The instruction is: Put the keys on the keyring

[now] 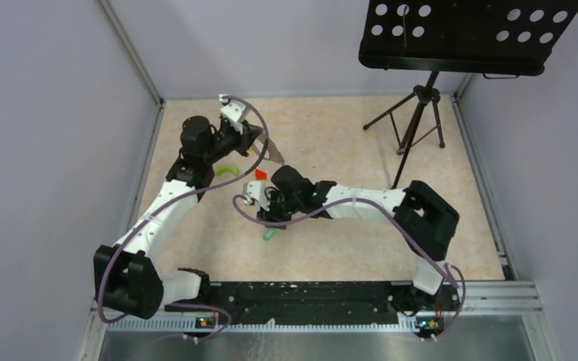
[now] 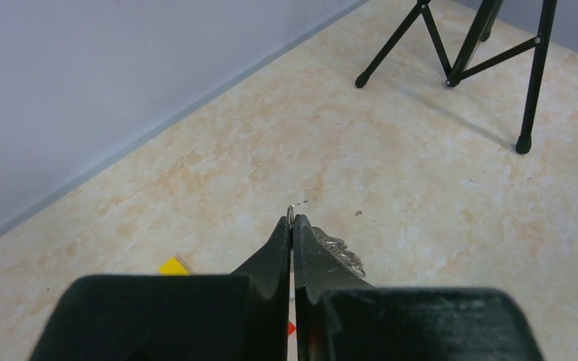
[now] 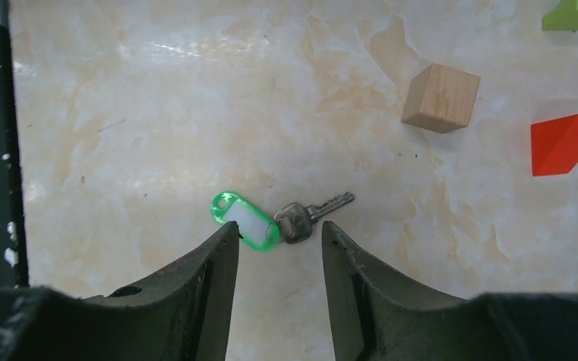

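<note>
A silver key (image 3: 323,209) with a green tag (image 3: 248,218), joined by a small ring, lies on the floor below my right gripper, whose fingers stand apart above it with nothing between them. In the top view the tag (image 1: 269,234) peeks out from under that arm. My left gripper is shut at the upper left of the floor, with a thin metal piece at its fingertips and a silvery dangling bunch (image 2: 331,247) behind and below them, probably more keys, partly hidden.
A wooden cube (image 3: 438,101), red block (image 3: 561,143), green block (image 3: 572,15) and yellow block (image 2: 173,267) lie on the floor. A black stand (image 1: 421,105) is at the back right. The right half of the floor is mostly clear.
</note>
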